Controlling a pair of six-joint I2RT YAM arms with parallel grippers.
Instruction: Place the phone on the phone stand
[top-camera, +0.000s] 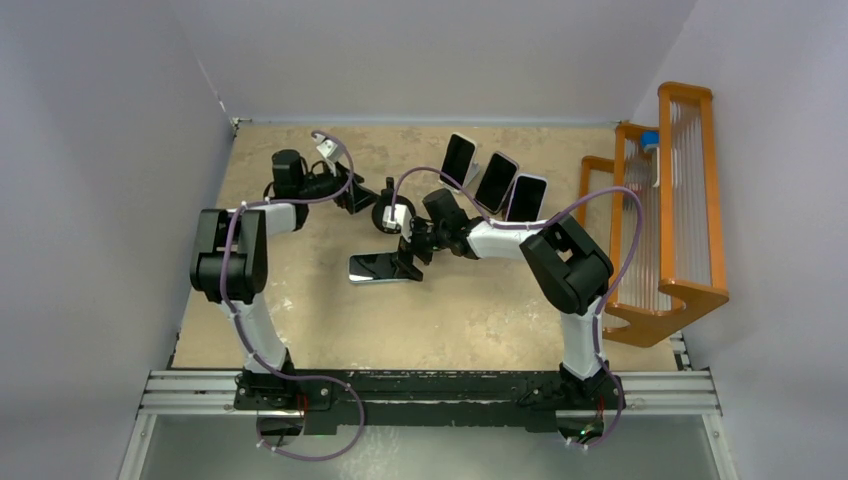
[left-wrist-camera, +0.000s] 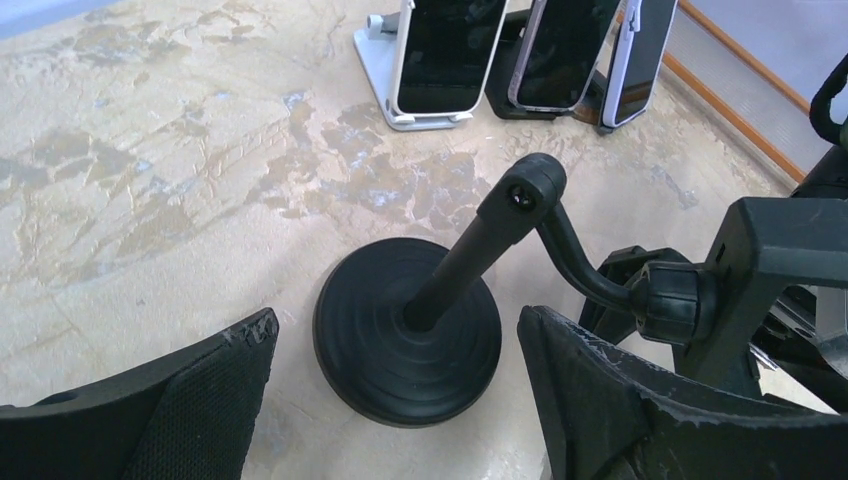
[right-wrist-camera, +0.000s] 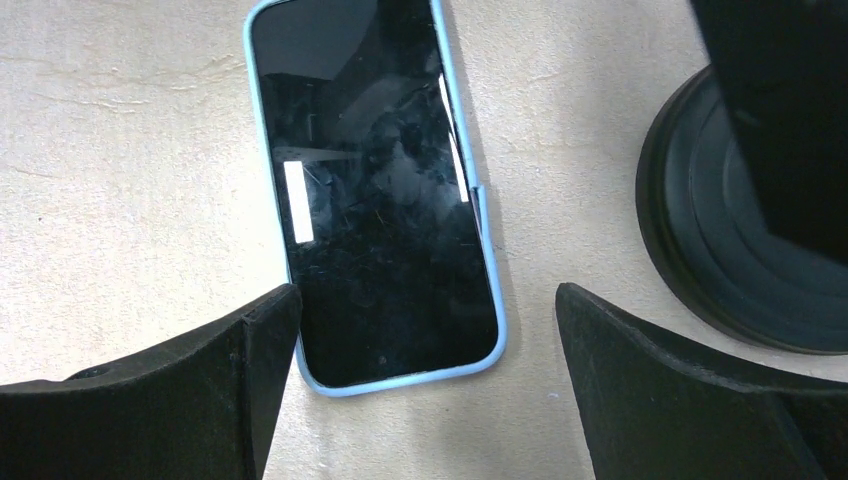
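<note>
A black-screened phone with a light blue edge (top-camera: 371, 267) lies screen up on the table, its right end partly covered by my right gripper (top-camera: 408, 262). That gripper is open over the phone's near end in the right wrist view; one fingertip (right-wrist-camera: 283, 315) overlaps the phone's left edge, and I cannot tell if they touch. The black phone stand (left-wrist-camera: 385, 335), with a round base and a tilted post, stands upright just behind. To its left is my left gripper (top-camera: 366, 193), open and empty; in the left wrist view the base appears between its fingers.
Three other phones (top-camera: 459, 160) lean on stands at the back right. A wooden rack (top-camera: 692, 190) stands along the right side. The table's front and left parts (top-camera: 310, 320) are clear.
</note>
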